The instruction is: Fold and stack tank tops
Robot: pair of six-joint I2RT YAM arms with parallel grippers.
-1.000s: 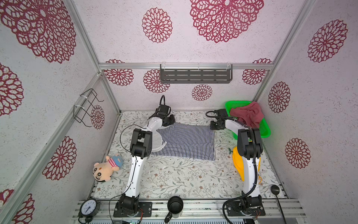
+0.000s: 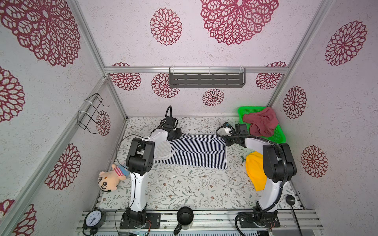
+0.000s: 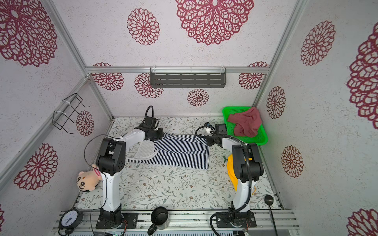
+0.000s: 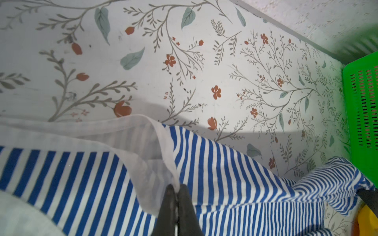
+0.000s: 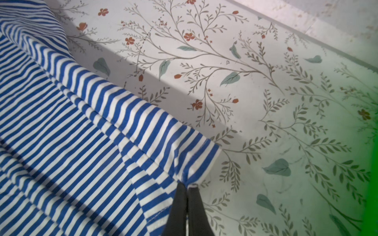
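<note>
A blue-and-white striped tank top (image 2: pixel 198 157) lies spread across the middle of the table, its back edge being folded over. In the left wrist view my left gripper is shut on the sheer white edging at the garment's left part. In the right wrist view my right gripper is shut on the striped hem at the back right corner. From above, both grippers sit along the garment's back edge, one at each end.
A green basket (image 2: pixel 281 135) holding a maroon cloth (image 2: pixel 261 121) stands back right. A yellow cloth (image 2: pixel 255 171) lies front right, a plush toy (image 2: pixel 108 181) front left. The table's front middle (image 2: pixel 185 188) is clear.
Both grippers have moved toward the table's front and somewhat outward since about a second ago, bringing the tank top's back edge forward with them.
</note>
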